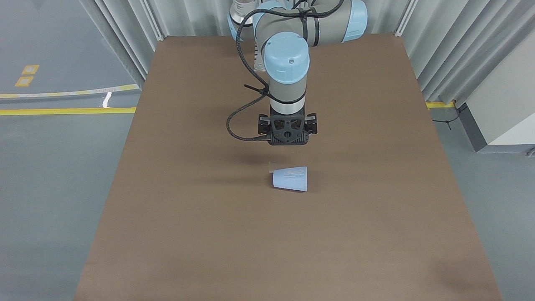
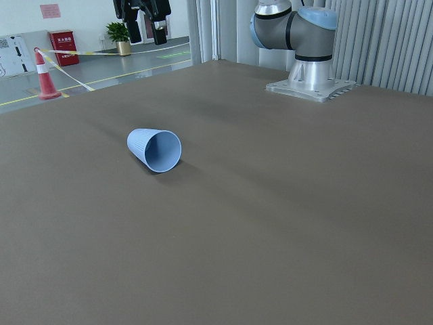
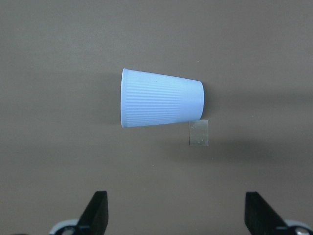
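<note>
A light blue ribbed plastic cup (image 1: 289, 178) (image 2: 145, 145) (image 3: 161, 98) lies on its side on the brown tabletop. In the wrist view its wide rim faces left and a small clear square patch (image 3: 198, 133) touches it near the narrow end. My gripper (image 1: 288, 131) hangs above the table, just behind the cup in the front view and above it in the left view. Its two black fingers stand wide apart, with nothing between them but the table seen below.
The brown table (image 1: 200, 225) is otherwise bare, with free room all round the cup and patch. Its side edges border the grey floor. Pale curtains line the back, and a white block (image 1: 501, 95) stands beyond the right edge.
</note>
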